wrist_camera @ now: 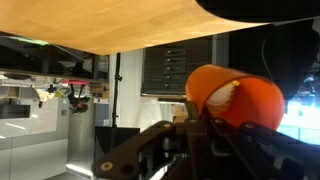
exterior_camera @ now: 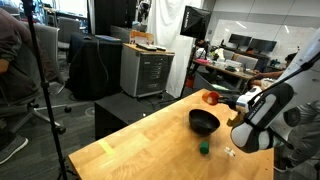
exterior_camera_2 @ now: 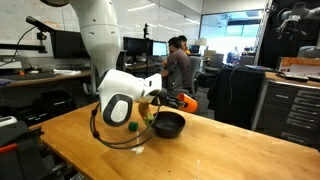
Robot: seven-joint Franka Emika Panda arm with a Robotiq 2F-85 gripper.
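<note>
An orange cup [exterior_camera: 211, 97] is held tilted above the table, close by the far rim of the black bowl [exterior_camera: 204, 122]. My gripper [exterior_camera: 222, 97] is shut on the cup, which appears beside the bowl's upper edge in exterior view 2, too. In the wrist view the orange cup [wrist_camera: 268, 95] fills the right side, its opening partly visible with a small pale thing inside that I cannot identify. Dark fingers [wrist_camera: 185, 140] reach up to its rim. Part of the bowl [wrist_camera: 245, 8] shows along the top. What lies in the bowl is hidden.
A green object [exterior_camera: 204, 146] stands on the wooden table near the bowl, with small white bits [exterior_camera: 229, 151] beside it. Something yellow [exterior_camera_2: 151, 115] shows near my arm. The table's long side away from my arm [exterior_camera_2: 245, 145] is clear.
</note>
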